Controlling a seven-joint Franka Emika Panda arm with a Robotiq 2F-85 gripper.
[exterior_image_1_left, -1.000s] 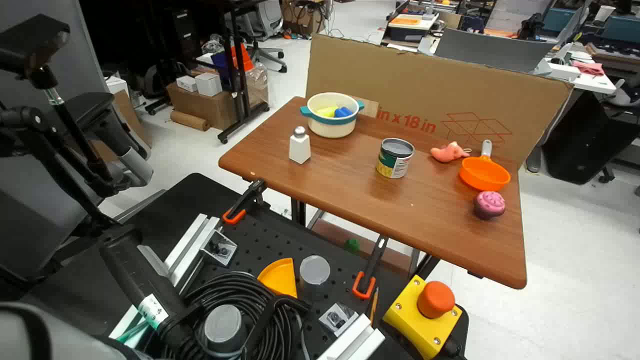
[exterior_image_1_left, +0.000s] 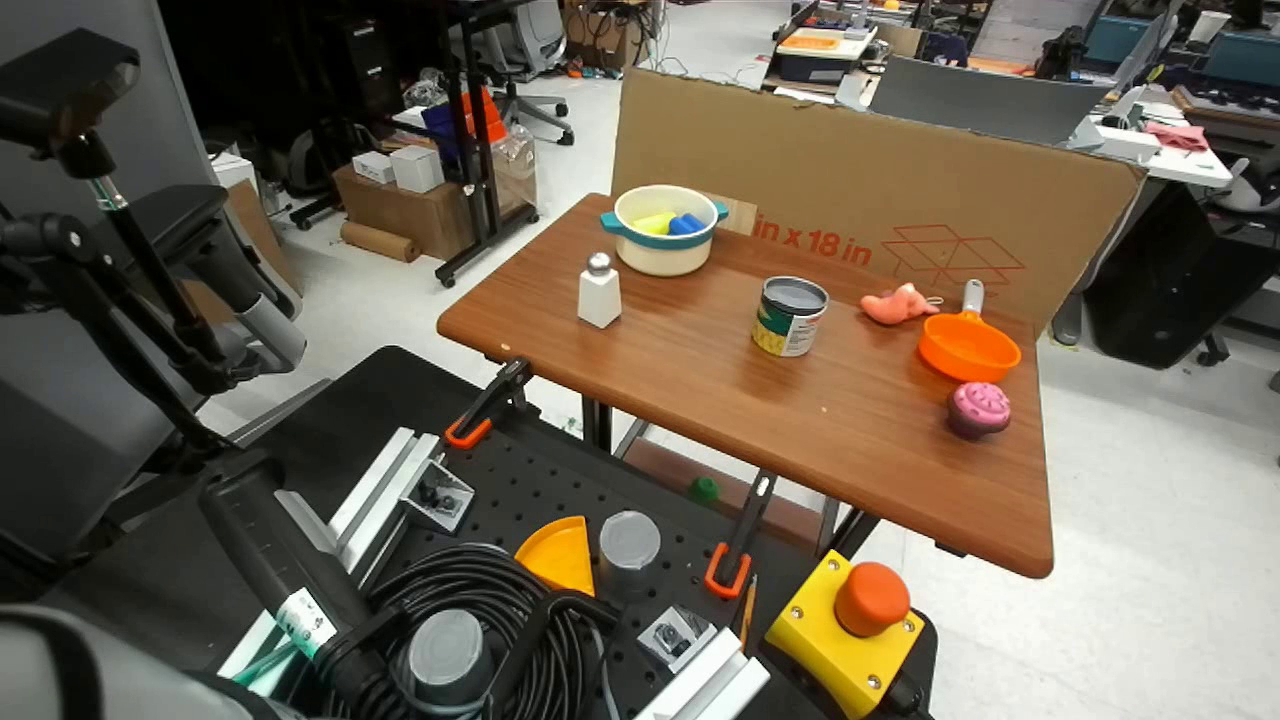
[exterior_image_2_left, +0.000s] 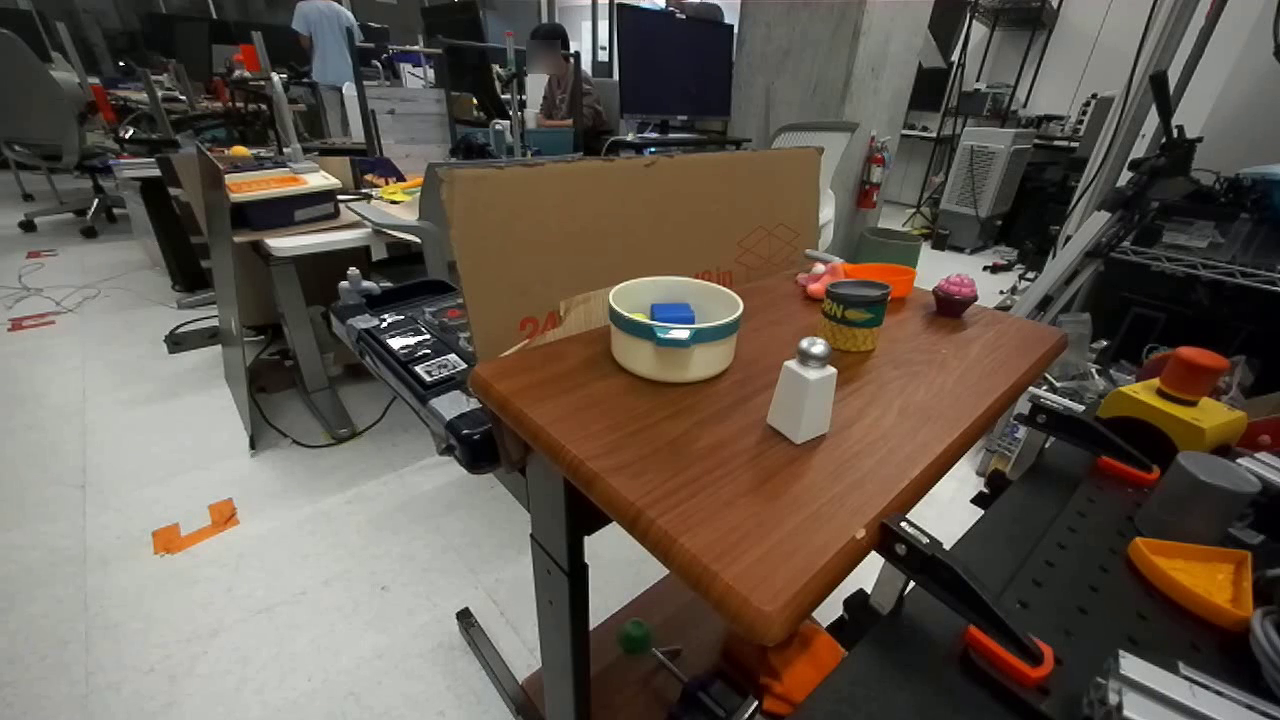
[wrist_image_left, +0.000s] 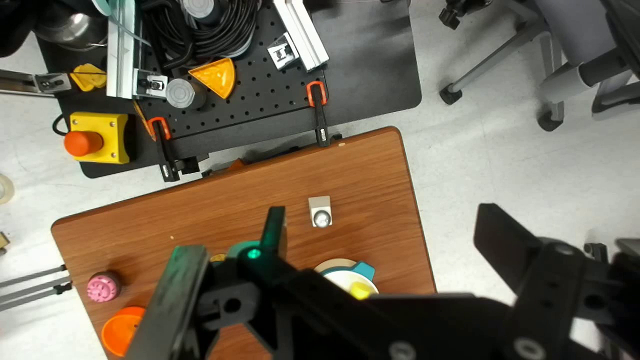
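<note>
In the wrist view my gripper stands open high over the table, with nothing between its fingers. On the brown table (exterior_image_1_left: 720, 348) are a white shaker with a silver top (exterior_image_1_left: 599, 292), a cream pot with teal handles (exterior_image_1_left: 666, 251) and a corn can (exterior_image_1_left: 789, 317). Yellow and blue items (exterior_image_1_left: 685, 224) lie inside the pot. At the table's other end are a pink toy (exterior_image_1_left: 897, 305), an orange pan (exterior_image_1_left: 969, 347) and a pink-topped cupcake (exterior_image_1_left: 979, 409). My gripper largely hides the can and covers part of the pot in the wrist view.
A cardboard sheet (exterior_image_1_left: 864, 192) stands along the table's back edge. Two clamps (exterior_image_1_left: 489, 406) sit at the front edge beside the black pegboard. A yellow box with an orange button (exterior_image_1_left: 847, 630) stands on that board. The table's front middle is bare.
</note>
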